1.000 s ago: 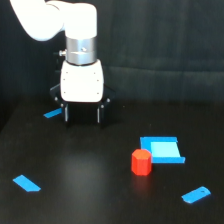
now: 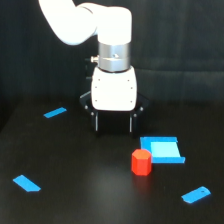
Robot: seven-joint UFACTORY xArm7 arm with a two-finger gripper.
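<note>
My gripper (image 2: pixel 114 124) hangs left of and behind the red block in the camera view. Its two dark fingers stand well apart, and nothing shows between them. A red, roughly hexagonal block (image 2: pixel 141 162) stands on the dark table. Just behind it and to the right lies a pale blue square (image 2: pixel 165 149) with a brighter blue border. The block covers the square's front left corner in this view; whether it rests on the border cannot be told.
Blue tape strips mark the black table at back left (image 2: pixel 55 112), front left (image 2: pixel 26 184) and front right (image 2: pixel 196 195). The table's left and front middle are bare. A dark curtain (image 2: pixel 180 50) closes off the back.
My arm has shifted right and slightly lower in the view, bringing the gripper nearer the red block. Block and square have stayed put.
</note>
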